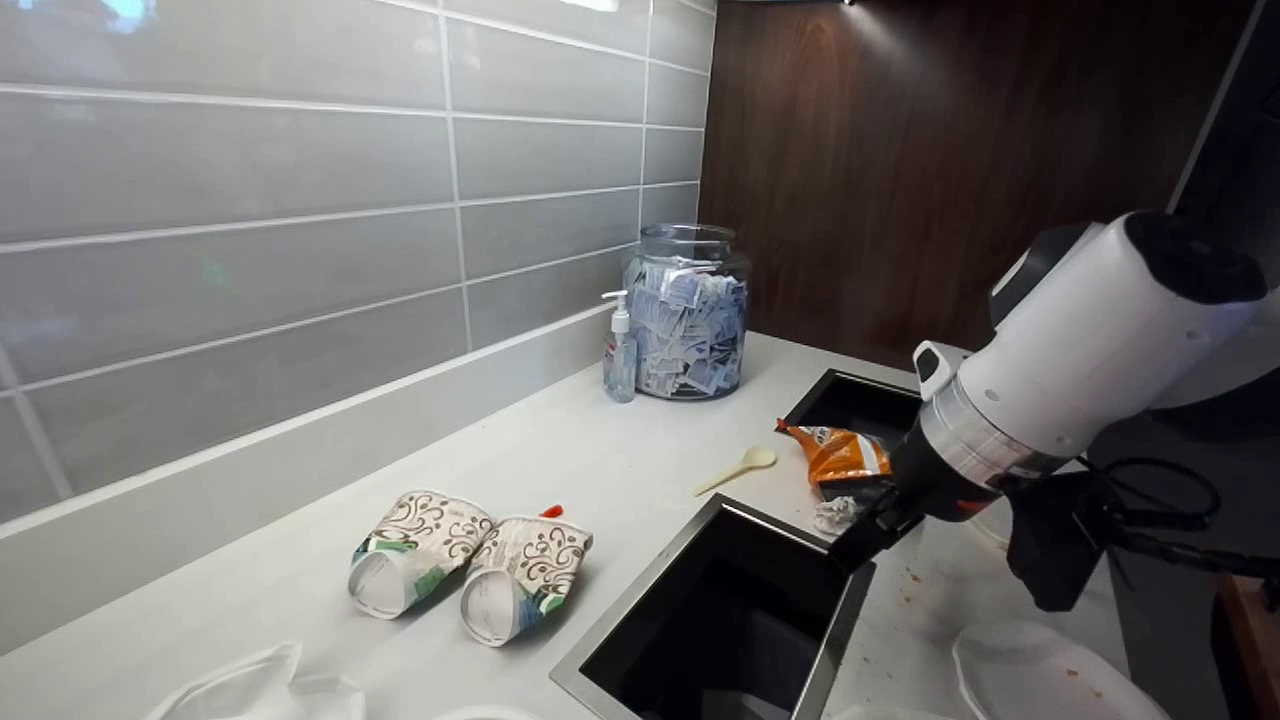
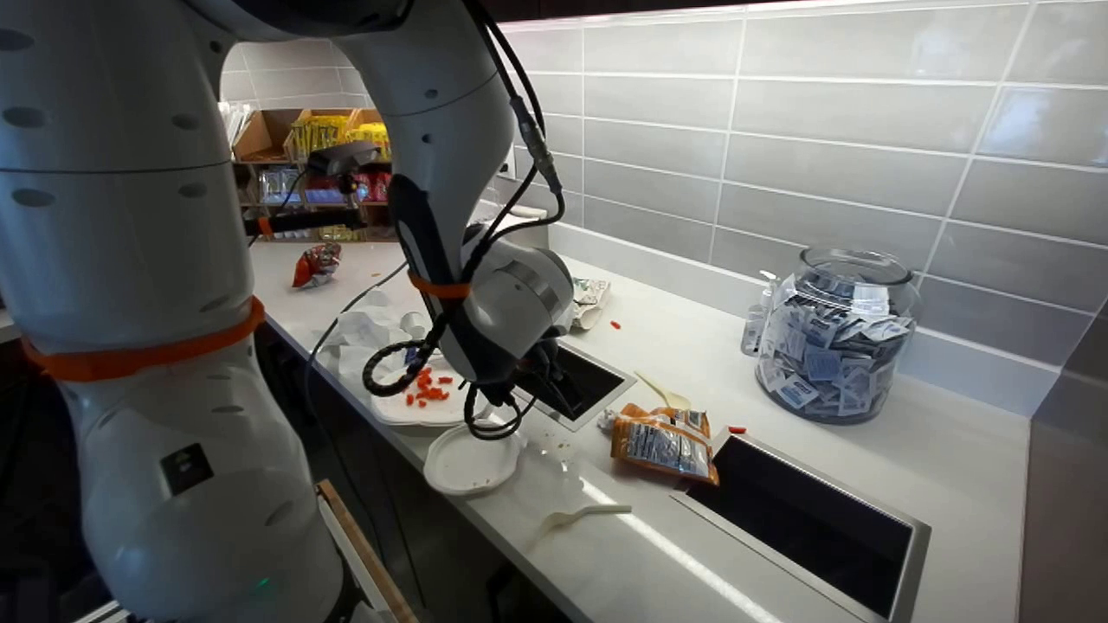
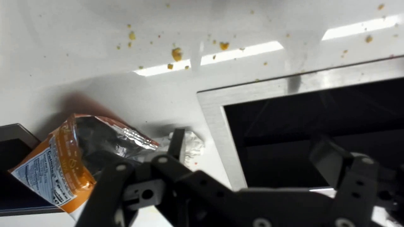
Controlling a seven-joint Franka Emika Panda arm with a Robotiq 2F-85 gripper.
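Note:
Over the edge of the near black bin opening [image 1: 732,612], my gripper stands open. In the wrist view one finger [image 3: 176,143] overlaps a crumpled white paper [image 3: 195,147], but whether they touch cannot be told. The other finger [image 3: 327,159] is above the dark opening. Nothing shows between them. An orange snack bag [image 2: 665,441], its silvery mouth facing the crumpled paper, lies partly over the rim of the far bin opening [image 2: 805,529]. A pale spoon [image 1: 738,468] rests on the counter, with two patterned paper cups [image 1: 420,540] lying on their sides further left.
Against the tiled wall stand a large glass jar [image 1: 690,318] of packets and a pump bottle [image 1: 619,360]. White plates [image 2: 473,457], red bits [image 2: 428,389] and another pale utensil [image 2: 582,510] occupy the front side. Yellow crumbs [image 3: 176,54] dot the counter.

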